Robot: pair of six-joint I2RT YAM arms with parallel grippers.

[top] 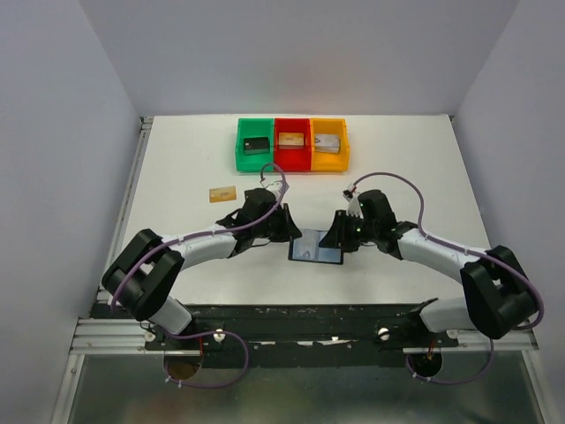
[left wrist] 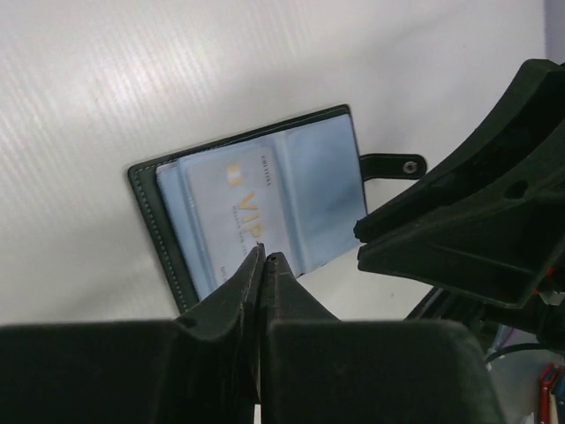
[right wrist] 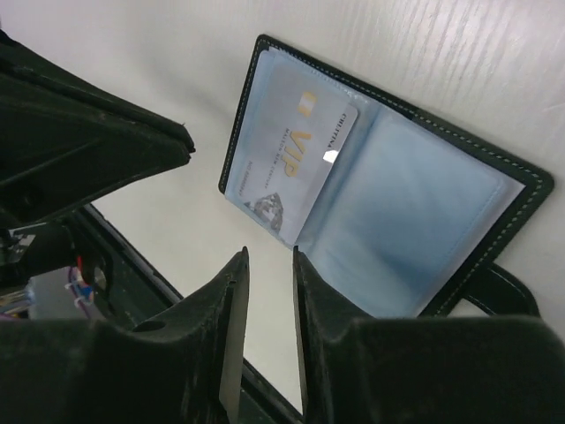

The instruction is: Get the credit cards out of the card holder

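Note:
The card holder [top: 316, 247] lies unfolded on the table, dark-edged with clear pockets. Inside one pocket is a silvery credit card marked VIP; the right wrist view shows the same card [right wrist: 300, 163] lying flat in that pocket. The other pocket [right wrist: 397, 208] looks empty. My left gripper has its fingertips together at the holder's edge beside the card, with nothing seen between them. Over the holder's right part, my right gripper is part open, a narrow empty gap between its fingers. Whether either gripper touches the holder, I cannot tell.
At the back stand green [top: 241, 159], red [top: 293, 165] and yellow [top: 330, 162] boxes, each with contents. A gold card [top: 222, 193] lies behind my left arm. The holder's snap strap [left wrist: 393, 166] sticks out on one side. Table space front and right is free.

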